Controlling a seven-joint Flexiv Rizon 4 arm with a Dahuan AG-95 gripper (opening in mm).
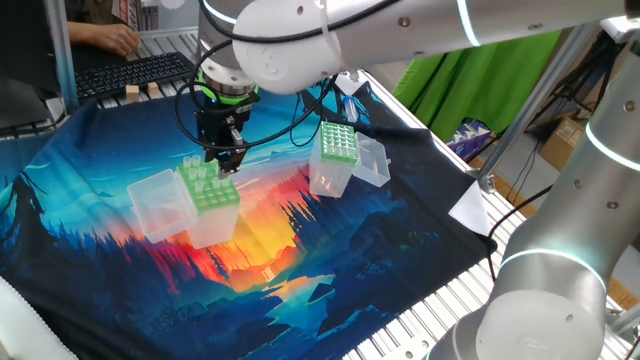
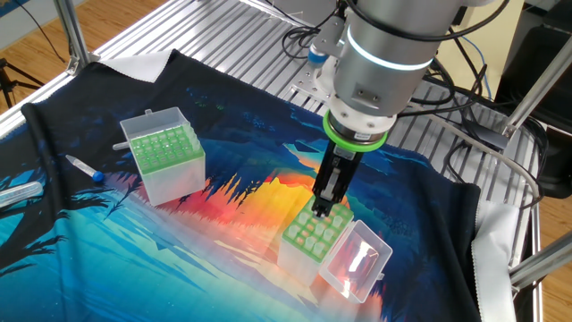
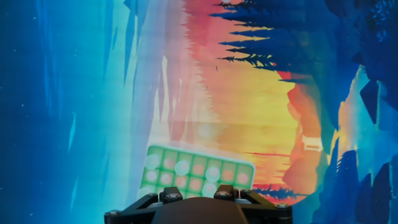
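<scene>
A clear box with a green rack top (image 1: 209,193) stands on the cloth, its lid open to one side. Several pale tips (image 1: 195,165) stick up from part of that rack. Right at the rack's far edge is my gripper (image 1: 229,170), pointing down; exterior view 2 has the gripper (image 2: 321,211) over the same rack (image 2: 315,234). In the wrist view the fingers (image 3: 171,194) stand apart, with part of the green rack (image 3: 199,169) showing beyond them. Nothing shows held in the gap, though the lower part of the fingers is hidden by the gripper body.
A second clear box with a green rack (image 2: 168,148) stands apart, its lid open too. A pen (image 2: 85,168) lies on the cloth beyond it. My black cable (image 1: 290,128) loops around the wrist. Cloth between the boxes is bare.
</scene>
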